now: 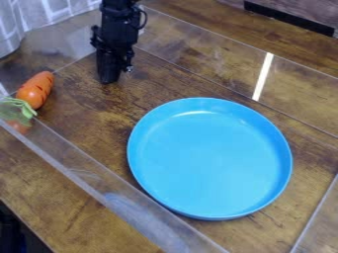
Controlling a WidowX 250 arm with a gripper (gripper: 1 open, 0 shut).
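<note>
My black gripper hangs at the upper left, low over the wooden table; it is dark and small, so whether anything is between its fingers is unclear. An orange toy carrot with a pale green top lies at the far left, below and left of the gripper. A large blue plate lies in the lower right, apart from both.
A clear plastic wall runs along the lower left, and another pale object stands in the top left corner. The wooden table is bare at the upper right and between carrot and plate.
</note>
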